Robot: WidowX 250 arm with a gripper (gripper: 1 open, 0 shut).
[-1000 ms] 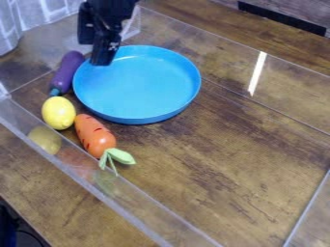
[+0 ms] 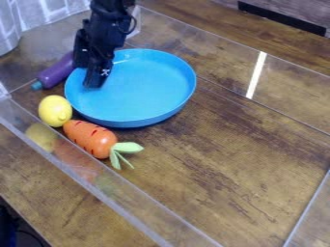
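My black gripper (image 2: 93, 70) is low at the left rim of a blue plate (image 2: 142, 92), open, beside a purple eggplant (image 2: 54, 69) that lies along the plate's upper left side and is partly hidden by the gripper. A yellow lemon (image 2: 54, 110) sits just below left of the plate, and an orange toy carrot (image 2: 91, 138) with green leaves lies below that.
Clear plastic walls (image 2: 116, 198) edge the wooden work surface (image 2: 238, 164). The right and lower middle of the surface are clear. A whitish curved object stands at the top left corner.
My gripper has come down toward the plate's left rim and eggplant. The plate has shifted left, and the eggplant, lemon and carrot sit slightly further left.
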